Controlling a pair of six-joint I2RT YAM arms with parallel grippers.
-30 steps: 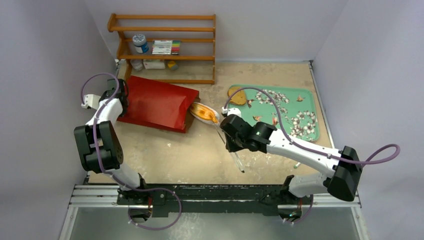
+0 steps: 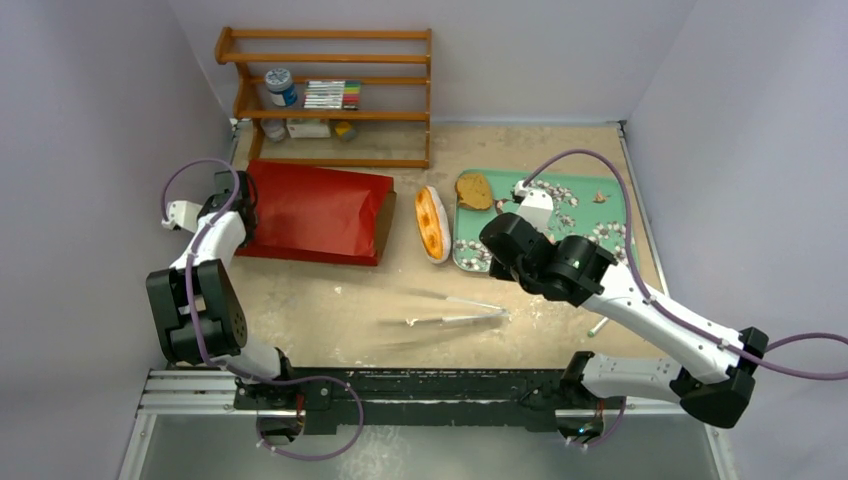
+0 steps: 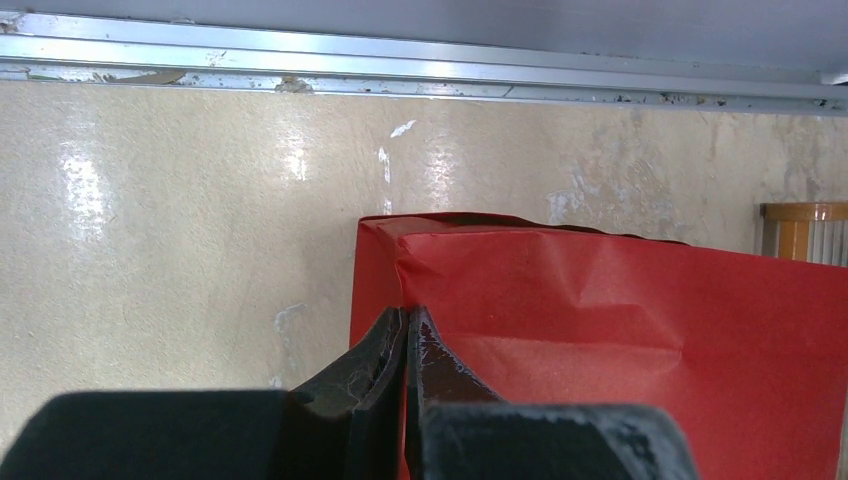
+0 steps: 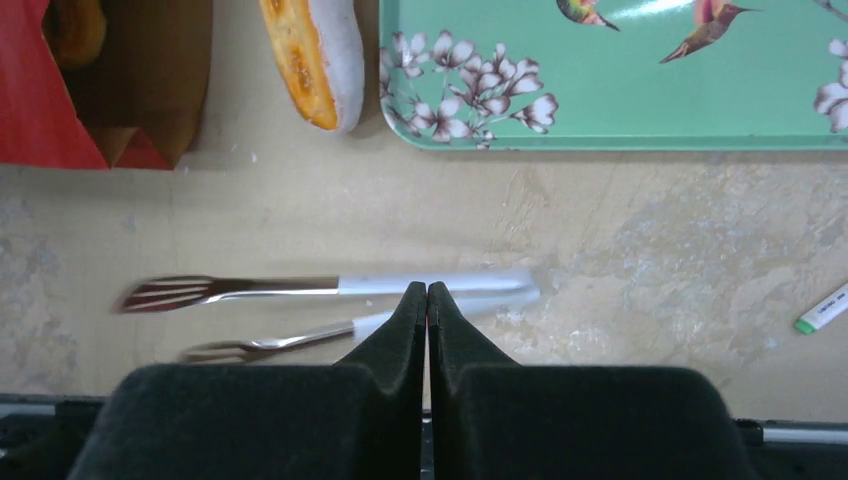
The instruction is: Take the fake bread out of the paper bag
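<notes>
The red paper bag [image 2: 310, 210] lies on its side with its open end facing right; something brownish-orange [image 4: 75, 40] shows inside it in the right wrist view. My left gripper is shut at the bag's closed left end, against the red paper; whether paper sits between its fingers is hard to tell. A long bread roll in a white wrapper [image 2: 433, 225] lies outside, between bag and tray. My right gripper is shut with nothing between its fingers, above a blurred pair of tongs.
A green floral tray [image 2: 590, 200] holds a round bread [image 2: 473, 191]. A marker [image 4: 822, 308] lies at the front right. A wooden shelf [image 2: 330, 114] with jars and boxes stands at the back left. The table's front middle has free room.
The long bread has come away from the bag's opening and now lies straight beside the tray. My right arm moved right. My right gripper has just closed over the two forks and caught neither of them. The left arm shifted slightly.
</notes>
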